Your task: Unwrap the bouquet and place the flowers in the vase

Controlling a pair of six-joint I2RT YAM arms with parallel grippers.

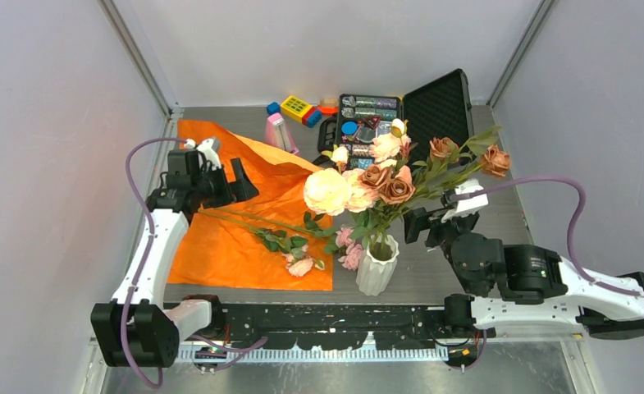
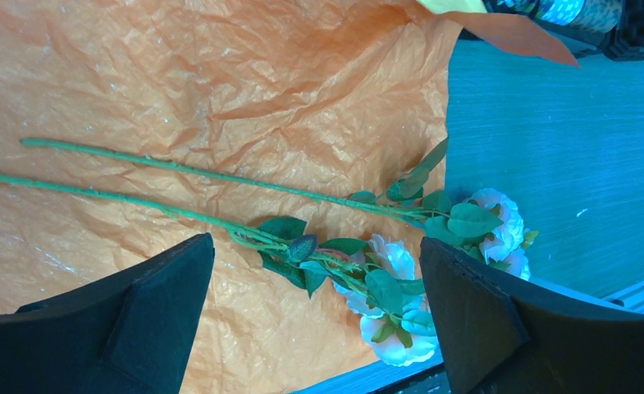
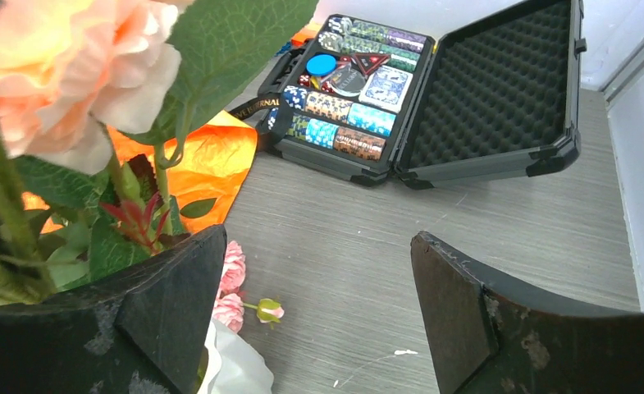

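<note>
The white vase (image 1: 375,269) holds a large bouquet of peach and brown roses (image 1: 327,193), leaning up and right. Two long flower stems (image 2: 105,197) lie on orange paper (image 1: 195,263), their pink blooms (image 2: 400,345) toward the vase. My left gripper (image 1: 235,185) hangs open above the paper, the stems below its fingers (image 2: 121,320). My right gripper (image 1: 423,223) is open just right of the vase and bouquet, with leaves and the vase rim (image 3: 240,365) close by its left finger.
An open case of poker chips (image 3: 343,107) stands at the back, near toy blocks (image 1: 300,110) and a pink object (image 1: 279,134). Bare grey table (image 3: 532,238) is clear right of the vase. Walls bound the sides and back.
</note>
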